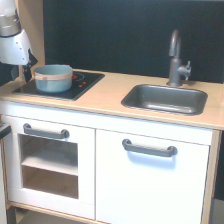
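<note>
A blue-grey pot (53,82) with a tan rim rests on the black cooktop (82,88) at the left of the toy kitchen's wooden counter. My white and silver gripper (27,70) hangs at the upper left edge of the camera view, beside the pot's left side. Its dark fingers are small and partly dark against the background, so I cannot tell whether they are open or shut.
A steel sink (166,98) with a grey faucet (176,62) fills the right half of the counter (120,82). Below are white cabinets (150,180) with grey handles. A dark backsplash (110,35) stands behind.
</note>
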